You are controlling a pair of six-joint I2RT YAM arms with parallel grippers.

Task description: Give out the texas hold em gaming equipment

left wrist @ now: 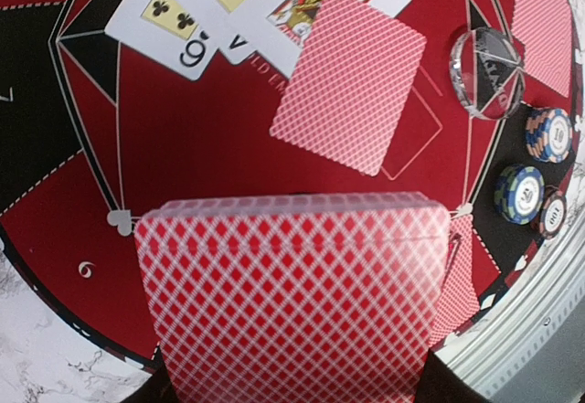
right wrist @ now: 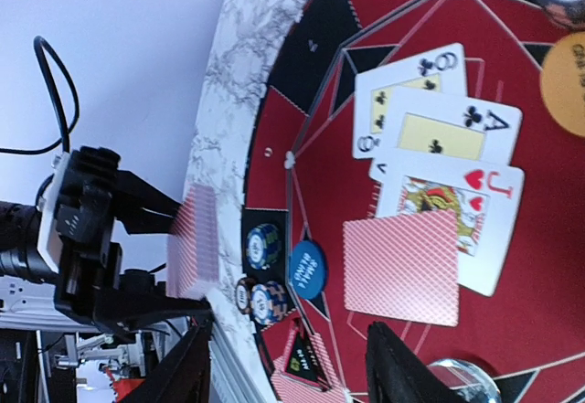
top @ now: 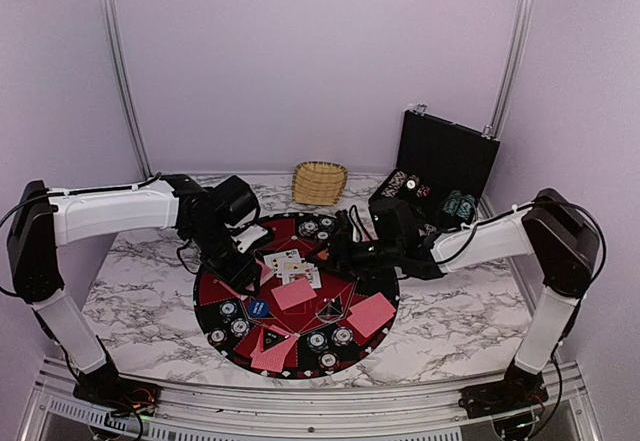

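Note:
My left gripper [top: 243, 266] is shut on a red-backed deck over the mat's left part; the deck also shows in the right wrist view [right wrist: 194, 238]. My right gripper [top: 330, 253] stands part open above the mat's middle, right of the face-up cards [right wrist: 439, 129], with nothing seen between its fingers. A face-down card [top: 294, 293] lies partly over those cards. A clear dealer disc [left wrist: 484, 72], a blue blind chip [right wrist: 307, 268], chip stacks [left wrist: 548, 133] and more red cards [top: 372, 315] lie around the mat.
An open black case [top: 447, 146] with chips stands at the back right. A wicker basket [top: 319, 181] sits behind the mat [top: 300, 331]. Bare marble [top: 135, 301] surrounds the mat.

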